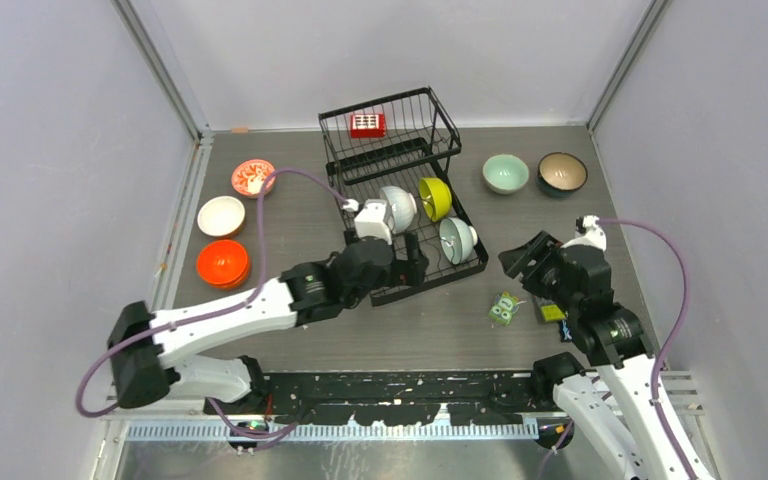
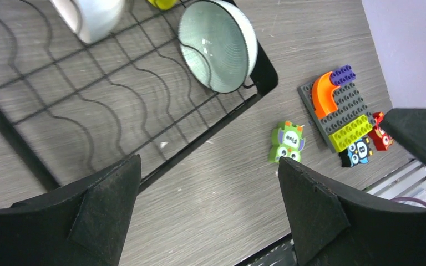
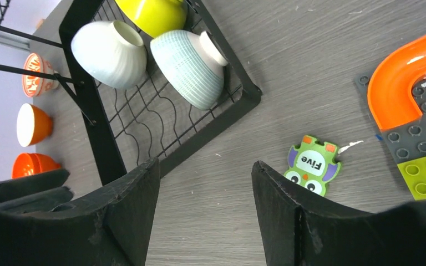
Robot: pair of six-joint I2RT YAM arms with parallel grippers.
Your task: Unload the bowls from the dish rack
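Note:
Three bowls lean on edge in the lower tier of the black dish rack [image 1: 430, 288]: a white bowl [image 1: 401, 207], a yellow-green bowl [image 1: 435, 199] and a pale blue-green bowl [image 1: 457, 241] at the front right corner. Over the rack's front left part hangs my left gripper [image 1: 412, 257], fingers apart and empty; its wrist view shows bare table and the rack's front rim between the fingers. My right gripper [image 1: 520, 262] is open to the right of the rack, apart from the blue-green bowl. In the right wrist view only bare table lies between its fingers.
On the left stand a patterned orange bowl [image 1: 253, 178], a white bowl [image 1: 221, 216] and orange bowls [image 1: 223, 264]. A mint bowl [image 1: 505, 174] and a brown bowl [image 1: 562, 173] stand back right. An owl toy [image 1: 504, 308] and a brick plate [image 2: 338, 105] lie front right.

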